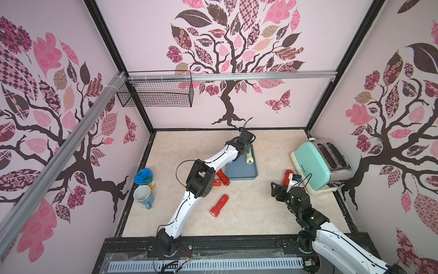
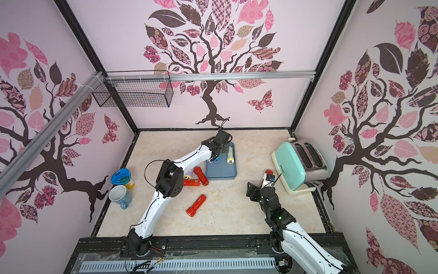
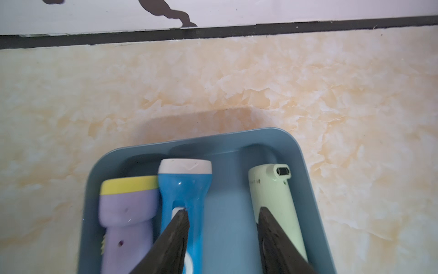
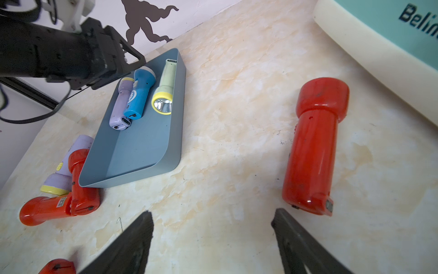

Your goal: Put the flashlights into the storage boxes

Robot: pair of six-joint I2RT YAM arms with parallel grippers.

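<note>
The blue-grey storage box (image 1: 241, 177) stands at the back middle of the table. Inside it lie a purple flashlight (image 3: 127, 214) on the left, a blue flashlight (image 3: 184, 187) against it, and a pale green flashlight (image 3: 273, 191) along the right wall. Above the box hangs my left gripper, open, its fingers apart with box floor and parts of the blue and pale green flashlights showing between the tips. My right gripper is also open and empty, at the table's front right. A red flashlight (image 4: 314, 146) lies ahead of its right finger.
Left of the box lie a red flashlight (image 2: 200, 175), another red one (image 2: 191, 182) and a purple one (image 4: 75, 150). A further red flashlight (image 2: 196, 205) is nearer the front. The toaster (image 1: 319, 162) borders the right; cups (image 1: 143, 195) stand left.
</note>
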